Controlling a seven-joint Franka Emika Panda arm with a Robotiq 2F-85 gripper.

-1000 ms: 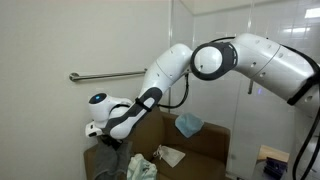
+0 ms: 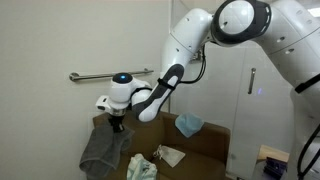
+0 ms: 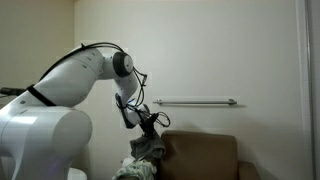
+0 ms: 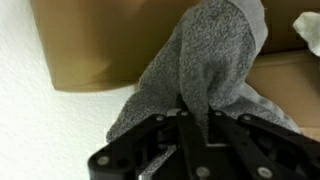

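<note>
A dark grey cloth [image 2: 103, 152] hangs from my gripper [image 2: 112, 122], which is shut on a bunched part of it. In the wrist view, the grey cloth [image 4: 205, 70] is pinched at the fingertips and spreads out to both sides beyond them. The brown couch [image 2: 207, 142] lies below, and the cloth hangs by its left end. From the second exterior view, my gripper [image 3: 150, 126] holds the cloth [image 3: 149, 147] at the couch's left end.
A light patterned cloth [image 2: 142, 168], a whitish cloth [image 2: 170, 156] and a blue cloth [image 2: 188, 124] lie on the couch. A metal rail [image 2: 110, 75] runs along the white wall behind. The couch's right part looks clear.
My gripper has moved to the right and a little up from the couch's left end. The grey cloth has come along and now hangs more spread out. The other cloths have stayed put.
</note>
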